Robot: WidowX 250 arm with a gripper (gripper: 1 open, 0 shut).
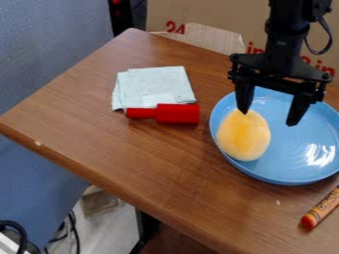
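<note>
My black gripper (272, 100) hangs over the blue plate (300, 154) at the right, its two fingers pointing down and standing well apart, with nothing seen between them. On the plate's left side, a little below the left finger, lies a pale yellow-orange oval object (244, 135). A red cylinder (173, 113) lies left of the plate, beside a folded light cloth (154, 87).
An orange crayon-like stick (319, 208) lies at the front right of the wooden table. The table's left half is bare except for the cloth and the red cylinder. A cardboard box (212, 14) stands behind the table; cables show at the lower left, off the table.
</note>
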